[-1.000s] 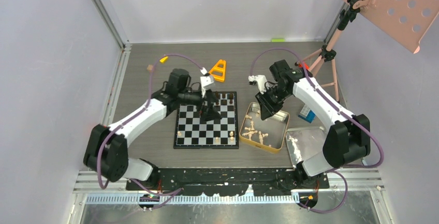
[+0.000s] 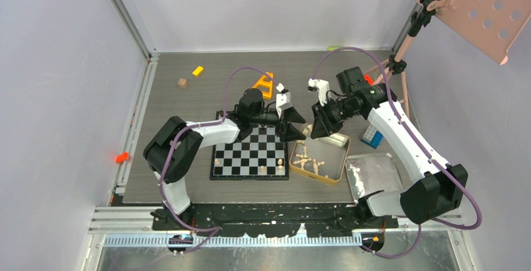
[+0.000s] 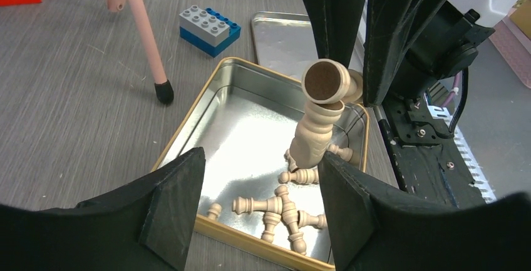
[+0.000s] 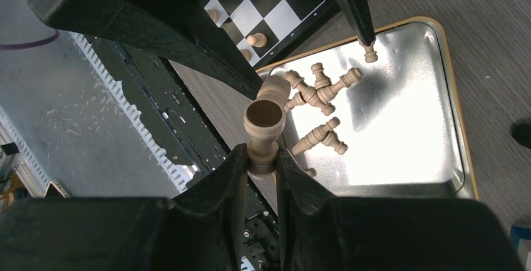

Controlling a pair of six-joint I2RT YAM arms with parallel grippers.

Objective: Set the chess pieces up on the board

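Observation:
My right gripper (image 2: 318, 127) is shut on light wooden chess pieces above the metal tray of pieces (image 2: 338, 161); in the left wrist view these show as a vertical piece (image 3: 312, 134) with another crosswise at its top. My left gripper (image 2: 291, 130) stands part open, facing them, its fingers on either side of the vertical piece, apparently not touching it. The chessboard (image 2: 244, 161) lies under the left arm, with a few light pieces on its near squares. More pieces lie jumbled in the tray.
A second metal tray (image 2: 376, 177) is at the right, with blue-grey bricks (image 2: 371, 136) behind it. A pink stand (image 2: 404, 83) rises at the back right. An orange frame (image 2: 263, 81) and small blocks lie on the back of the table.
My left gripper has moved right from over the board to face the right gripper. The right gripper has shifted slightly, and the right arm's elbow has moved toward the front right.

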